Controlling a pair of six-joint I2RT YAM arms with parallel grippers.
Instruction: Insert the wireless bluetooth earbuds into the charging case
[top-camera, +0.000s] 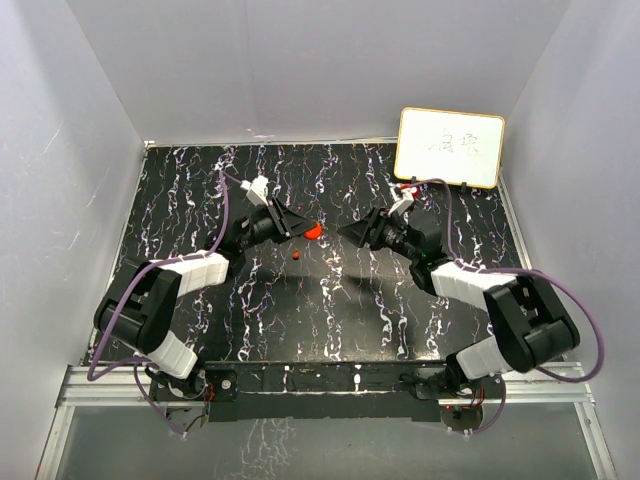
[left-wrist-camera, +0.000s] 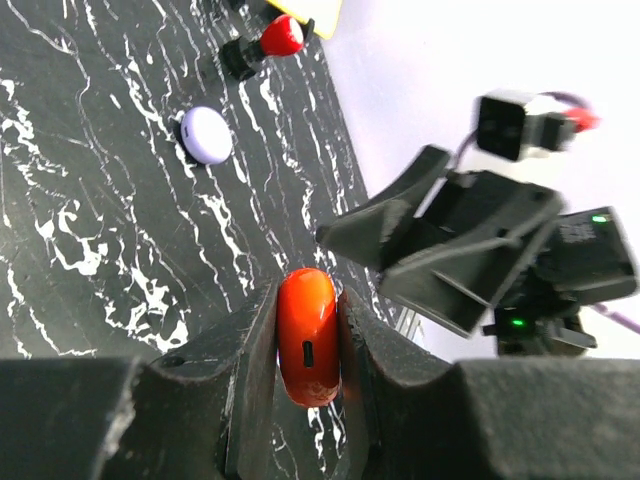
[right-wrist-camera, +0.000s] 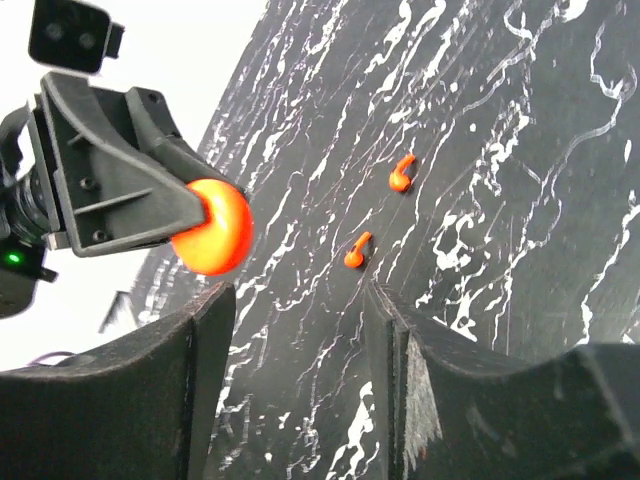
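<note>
Off the table, the glossy orange-red charging case (left-wrist-camera: 308, 335) is clamped in my left gripper (top-camera: 304, 229), and a small dark mark shows on its side. Its rounded end sticks out past the fingers in the right wrist view. Two small orange earbuds, a farther earbud (right-wrist-camera: 400, 176) and a nearer earbud (right-wrist-camera: 356, 252), lie loose on the dark tabletop. Only one earbud (top-camera: 296, 255) shows from above. To the right of the case, and apart from it, my right gripper stands open with nothing between its fingers.
A whiteboard (top-camera: 450, 147) stands at the back right. Near it is a red-topped black object (left-wrist-camera: 283, 36), partly covered by the right arm from above. A pale round object (left-wrist-camera: 206, 135) lies on the table. The front middle of the marbled tabletop (top-camera: 330, 320) is clear.
</note>
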